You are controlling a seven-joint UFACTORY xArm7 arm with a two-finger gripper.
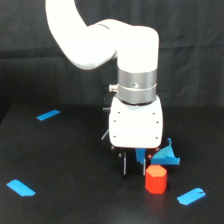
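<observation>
My gripper [135, 168] points down over the dark table right of centre, its two thin fingers a short way apart. Blue shows behind and beside the right finger, part of a blue piece [166, 154] with a pointed shape. Whether any of that blue lies between the fingers is hard to tell. An orange-red hexagonal block [156, 179] stands on the table, in front and just to the right of the fingers. A small dark reddish patch shows by the right finger, too small to make out.
Flat blue strips lie at the far left [48, 115], the near left [20, 188] and the near right [191, 196]. The table [75, 165] is otherwise bare to the left of the gripper. A dark curtain [200, 60] hangs behind.
</observation>
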